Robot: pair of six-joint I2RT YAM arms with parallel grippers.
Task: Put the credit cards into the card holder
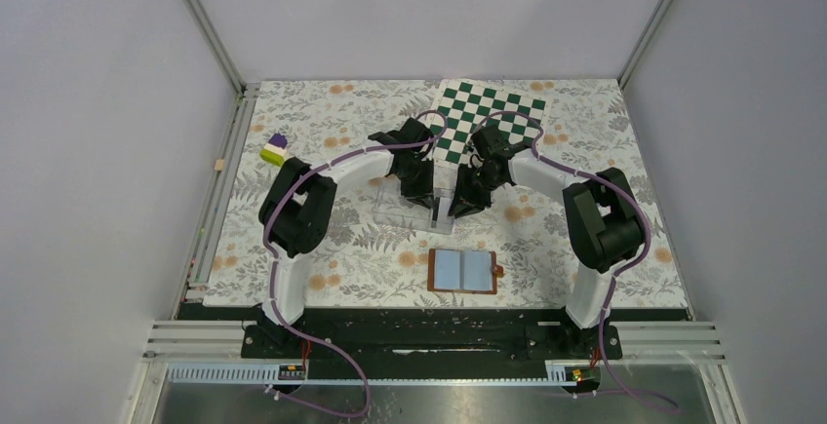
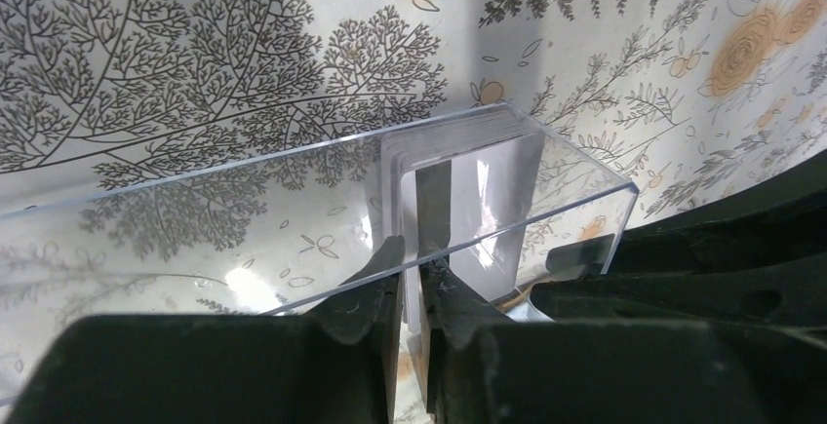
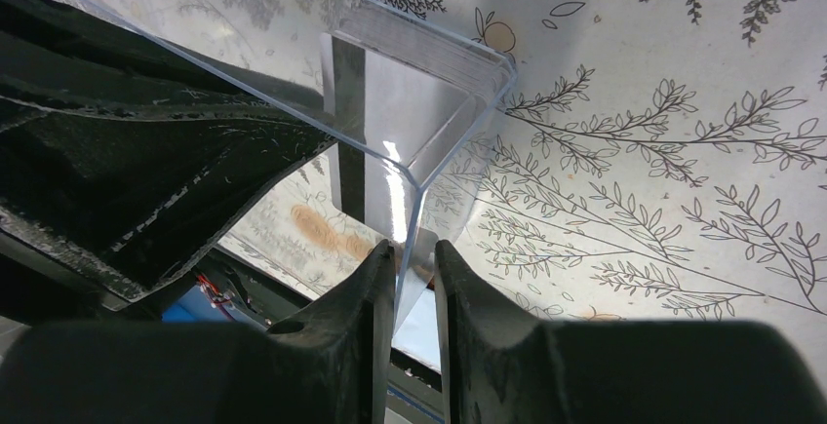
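Note:
In a clear box [image 1: 393, 215] at mid-table, a white card [image 2: 499, 200] with a dark stripe stands near the right end, seen through the wall; whether others are behind it I cannot tell. My left gripper is part open, its fingertips astride the pale edge of the card. At the box's end corner, the right gripper has its fingers on either side of the clear wall, with a gap showing. The brown card holder [image 1: 447, 270] lies spread open in front of the box, with pale blue pages.
Behind the arms lies a green-and-white checkered board [image 1: 466, 102]. A small purple, white and yellow object [image 1: 273, 151] sits at the far left. Both grippers are close together over the box. The table right of the card holder is clear.

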